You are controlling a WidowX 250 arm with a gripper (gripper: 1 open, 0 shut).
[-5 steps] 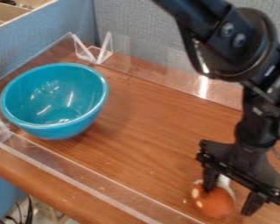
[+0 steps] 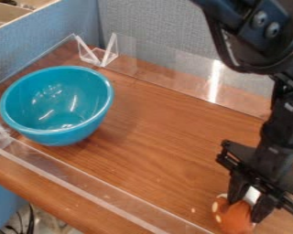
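My black gripper (image 2: 252, 196) is low at the bottom right, its fingers around an orange object (image 2: 234, 218) with white and pale patches, partly hidden by them; I cannot tell whether it grips it. A turquoise bowl (image 2: 56, 104) stands empty on the left of the wooden table (image 2: 161, 137).
Clear plastic barriers with clear brackets (image 2: 98, 53) run along the table's back and front edges. A grey padded wall (image 2: 156, 37) is behind. The middle of the table is clear.
Over the last second the arm has shifted right. The orange object sits slightly further right and lower in view, still among the fingers.
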